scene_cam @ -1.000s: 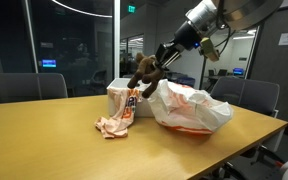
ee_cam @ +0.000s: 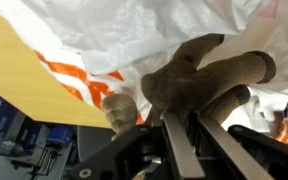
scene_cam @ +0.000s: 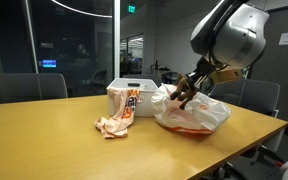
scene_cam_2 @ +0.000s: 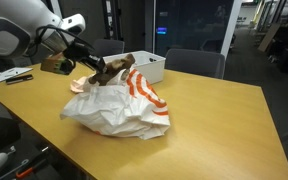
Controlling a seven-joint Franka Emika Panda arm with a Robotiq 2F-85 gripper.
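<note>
A brown plush toy [ee_cam: 189,85] with stubby limbs is pinched in my gripper, whose fingers are shut on it. Below and around it is a crumpled white plastic bag [scene_cam: 196,118] with orange stripes. In the second exterior view, the toy [scene_cam_2: 112,72] is at the bag's upper edge, with the white plastic [scene_cam_2: 119,112] bulging toward the camera. Whether any part of the toy is inside the bag, I cannot tell. Folds of plastic hide part of it in the first exterior view.
Behind the bag stands a white box [scene_cam_2: 149,66]. An orange-and-white cloth [scene_cam: 133,101] hangs over its front, and a pale pink cloth [scene_cam: 113,127] lies on the table. Much of the wooden table [scene_cam: 44,135] is bare. Chairs [scene_cam_2: 195,89] stand along its far side.
From above the draped cloth and box, the toy has moved right and down to the bag's upper edge. My gripper has stayed shut on it. Bag and cloths look unmoved.
</note>
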